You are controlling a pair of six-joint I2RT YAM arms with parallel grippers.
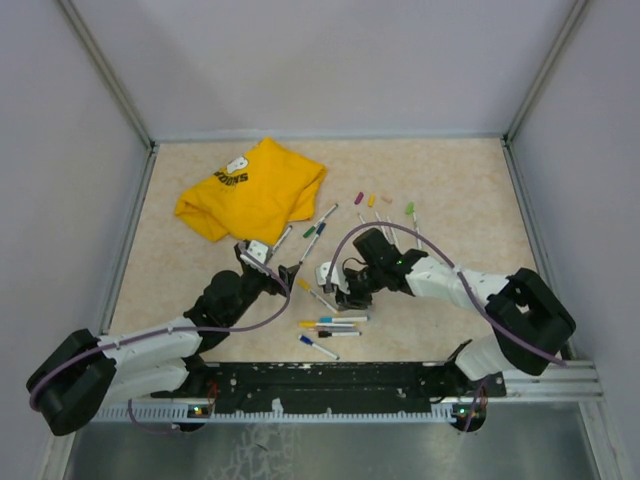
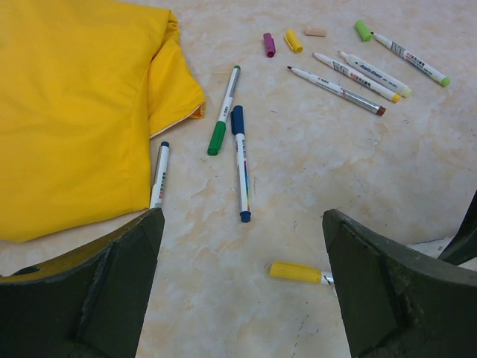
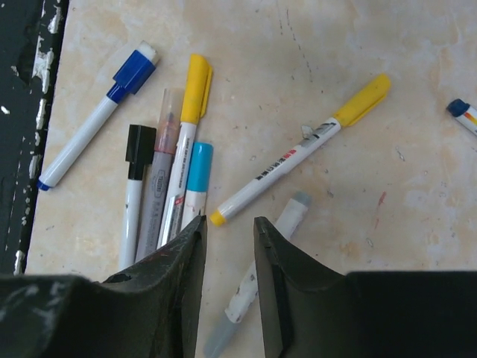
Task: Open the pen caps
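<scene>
In the right wrist view my right gripper is partly open over a grey-capped white marker (image 3: 244, 297), which runs slantwise below the fingers and is partly hidden by one. Nothing is gripped there. Just ahead lies a white pen with a yellow cap (image 3: 361, 99). My left gripper stands wide open and empty. Beyond it are a blue-capped pen (image 2: 242, 168), a green-capped pen (image 2: 224, 112) and a dark-ended pen (image 2: 159, 177) by the cloth. Uncapped pens (image 2: 411, 58) lie farther right, near loose purple (image 2: 269, 45), yellow (image 2: 294, 41) and green (image 2: 363, 30) caps.
A yellow cloth (image 1: 255, 190) covers the back left of the table. At the front, a blue-capped marker (image 3: 97, 115), a black-capped one (image 3: 136, 194) and several others lie close together. The table's right side (image 1: 470, 220) is bare.
</scene>
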